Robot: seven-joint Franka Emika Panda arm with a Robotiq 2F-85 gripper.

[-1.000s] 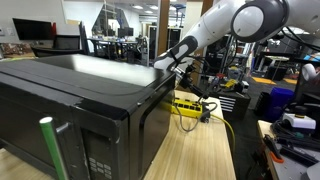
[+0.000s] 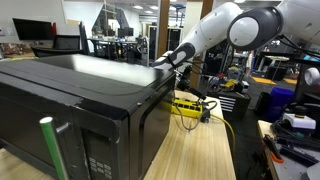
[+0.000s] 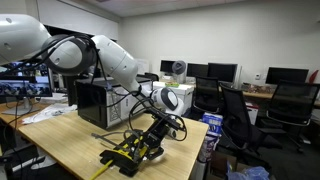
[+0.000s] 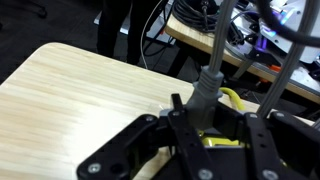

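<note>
My gripper is shut on a smooth grey object (image 4: 205, 92), which rises from between the dark fingers in the wrist view. Its upper part narrows into a grey cord, with more grey cable near the top right; it is a plug. A yellow item (image 4: 236, 98) lies behind and below the fingers. In the second exterior view, the arm's end (image 3: 165, 102) hangs low over the table's right part, and cables run near the fingers. The first exterior view hides most of the gripper among dark cables.
A large black appliance (image 2: 135, 125) fills the left of the first exterior view. Close to the arm sits a yellow block (image 2: 190, 108) with a trailing cable. Bare wooden tabletop (image 2: 200, 155) spreads in front. The same yellow-and-black item (image 3: 118, 160) lies towards the table's near edge in the second exterior view.
</note>
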